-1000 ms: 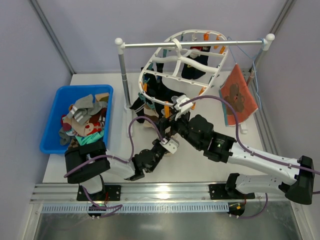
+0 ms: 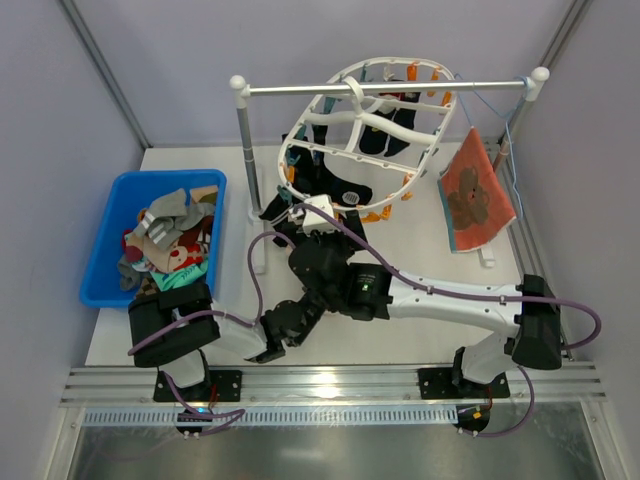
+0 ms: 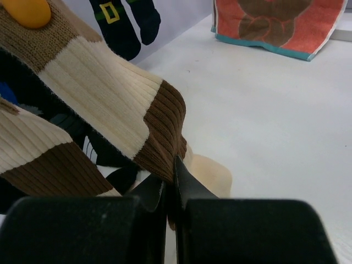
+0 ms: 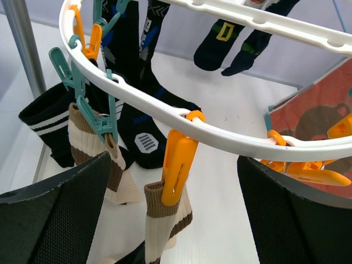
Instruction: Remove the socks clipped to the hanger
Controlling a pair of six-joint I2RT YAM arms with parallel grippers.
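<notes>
A brown-and-cream striped sock (image 3: 102, 93) hangs from the hanger, its lower brown band pinched where my left gripper is shut on it. In the right wrist view, an orange clip (image 4: 179, 168) on the white round hanger (image 4: 148, 113) bites the cuff of a striped sock (image 4: 159, 228). My right gripper is open, one finger on either side of that clip and apart from it. Another striped sock (image 4: 93, 143) hangs under teal clips (image 4: 102, 118) to the left. From above, the right arm covers the left gripper's tips.
Black socks (image 2: 330, 185) and more dark socks (image 2: 390, 130) hang farther round the hanger. An orange towel (image 2: 475, 195) hangs at the right. The blue bin (image 2: 98, 245) at the left holds several loose socks. White tabletop (image 2: 440, 320) is clear front right.
My right arm has swung left, carrying its gripper from the right side toward the hanger's front rim above the left gripper. The left arm looks unmoved.
</notes>
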